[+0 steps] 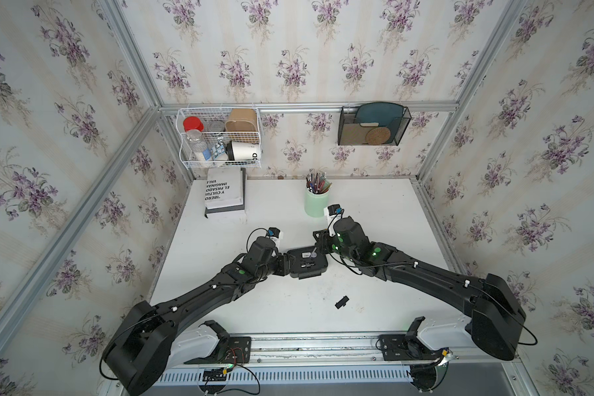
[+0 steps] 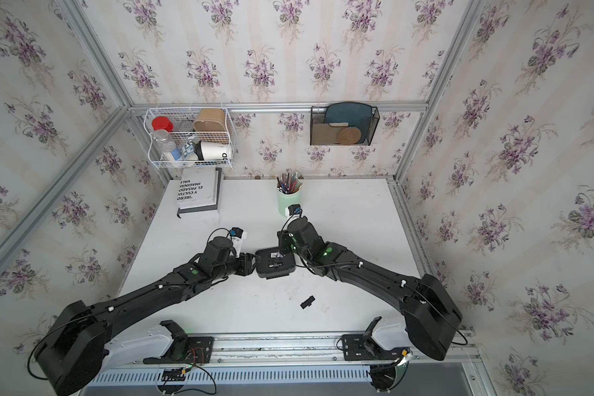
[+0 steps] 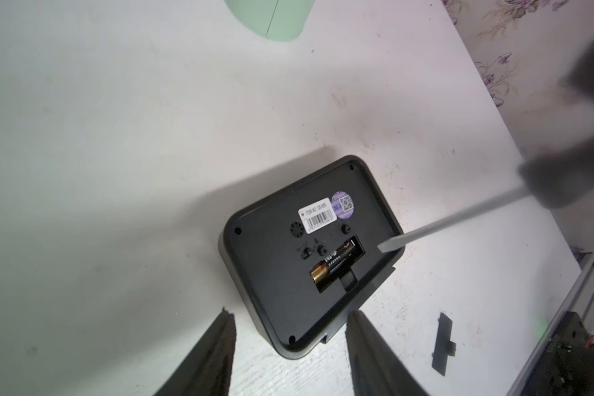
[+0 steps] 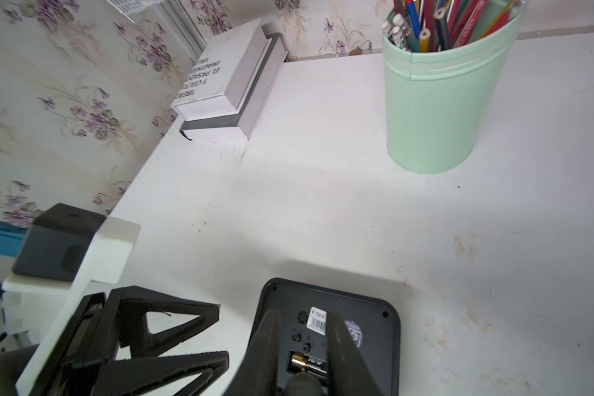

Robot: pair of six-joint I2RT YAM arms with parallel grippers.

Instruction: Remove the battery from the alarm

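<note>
The black alarm [image 3: 270, 264] lies back up on the table, its compartment uncovered with a battery [image 3: 333, 262] inside. My right gripper is shut on a thin metal tool [image 3: 442, 217], whose flat tip reaches over the alarm's edge beside the compartment. My left gripper stands part open at the alarm's left, empty between its fingers. The small battery cover [image 3: 442, 340] lies apart, toward the table's front.
A green pencil cup [image 4: 435, 125] stands behind the alarm. Two books [image 1: 224, 191] lie at the back left. Wire baskets [image 1: 217, 138] hang on the back wall. The table's sides are mostly clear.
</note>
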